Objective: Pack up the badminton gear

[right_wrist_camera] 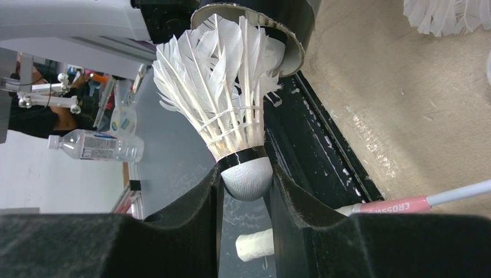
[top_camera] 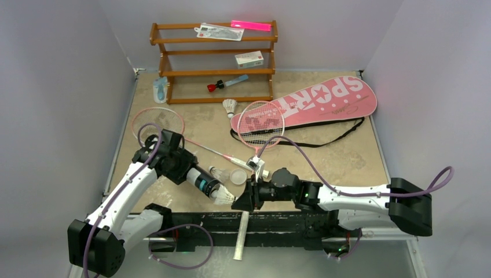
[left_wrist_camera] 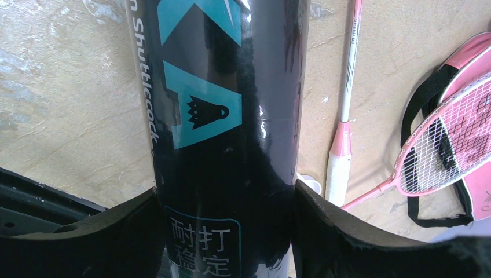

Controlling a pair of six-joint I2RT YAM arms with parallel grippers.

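Observation:
A dark shuttlecock tube (left_wrist_camera: 231, 162) with teal print fills the left wrist view, and my left gripper is shut on it. In the top view the tube (top_camera: 202, 180) lies tilted, its open end toward my right gripper (top_camera: 242, 201). That gripper is shut on a white feather shuttlecock (right_wrist_camera: 246, 179), gripped by its round cork. The feathers point at the tube's mouth (right_wrist_camera: 298, 52) and overlap its rim in the right wrist view; how far they reach inside cannot be told. Behind them, something white and dark shows within the tube.
Two loose shuttlecocks (top_camera: 230, 106) (top_camera: 219, 173) and a round clear lid (top_camera: 238, 176) lie on the table. Two pink rackets (top_camera: 260, 124) (top_camera: 202, 146), a pink bag (top_camera: 330, 101) and a wooden rack (top_camera: 214, 72) are farther back. One racket handle (top_camera: 241, 237) overhangs the front edge.

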